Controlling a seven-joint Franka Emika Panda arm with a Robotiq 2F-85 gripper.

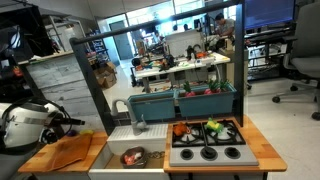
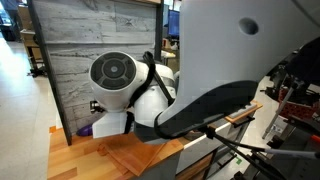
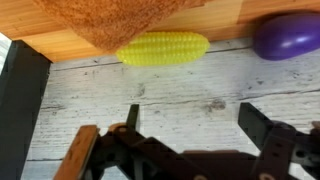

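Observation:
In the wrist view my gripper stands open, its two dark fingers wide apart with nothing between them. Past the fingertips is the whitish wood-grain wall panel. A yellow corn cob point(image 3: 163, 48) lies on the wooden counter at the foot of that panel, partly under the edge of an orange cloth point(image 3: 105, 18). Farther right rests a purple eggplant point(image 3: 287, 36), also seen as a purple spot point(image 2: 85, 131) in exterior view 2. The cloth point(image 1: 70, 151) spreads over the left end of the counter in exterior view 1, below the gripper. The arm hides much of the gripper in exterior view 2.
Right of the cloth is a sink point(image 1: 124, 132) with a faucet, its basin holding a metal pot point(image 1: 134, 157). A stove point(image 1: 211, 143) carries orange and yellow-green items. A blue shelf bin point(image 1: 183, 107) stands behind. A dark post point(image 1: 91, 84) rises beside the wall panel.

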